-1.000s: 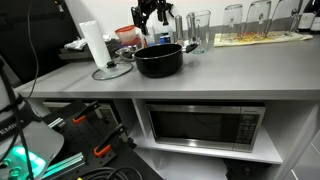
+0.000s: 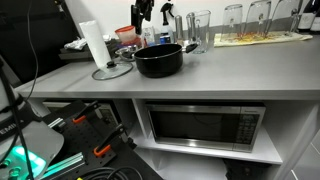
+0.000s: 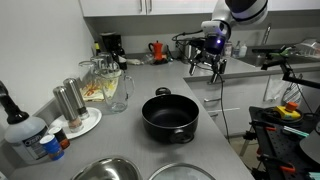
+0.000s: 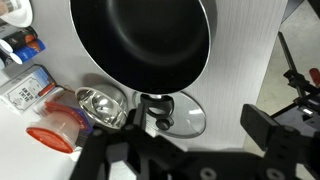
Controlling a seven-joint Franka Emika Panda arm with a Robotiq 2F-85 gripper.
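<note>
A black pot (image 2: 160, 62) stands near the front edge of the counter, and its inside looks empty in the wrist view. One of its handles (image 4: 155, 102) points toward the gripper side there. My gripper hangs above the counter, clear of the pot, with its fingers apart and nothing visible between them. Beside the pot lies a glass lid (image 4: 187, 116) with a dark knob. A shiny metal bowl (image 4: 100, 103) sits close to the lid.
A paper towel roll (image 2: 96, 42) stands at the left. Small jars (image 4: 20, 42) and clear glass containers (image 2: 201, 30) line the back. Below the counter is a microwave (image 2: 204, 124). The counter (image 2: 250, 72) right of the pot is clear.
In exterior view 1 my arm and gripper have shifted slightly left near the top edge. The pot, lid and bowl have stayed put.
</note>
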